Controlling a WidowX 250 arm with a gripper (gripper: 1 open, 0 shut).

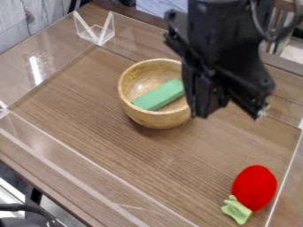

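Note:
A large black gripper (pixel 219 71) fills the upper right of the camera view, in the foreground over the table and beside the wooden bowl (pixel 133 76). Its fingertips are hard to make out; nothing shows held, and it appears shut. A green block (pixel 158 95) lies in the bowl, partly hidden behind the gripper. A red object with a pale green top, like a toy strawberry or radish (pixel 253 187), lies at the lower right of the table.
The wooden table (pixel 83 124) is clear at left and centre, with clear plastic pieces at its edges, one at the back left (pixel 95 27). A black cable shows at the lower left.

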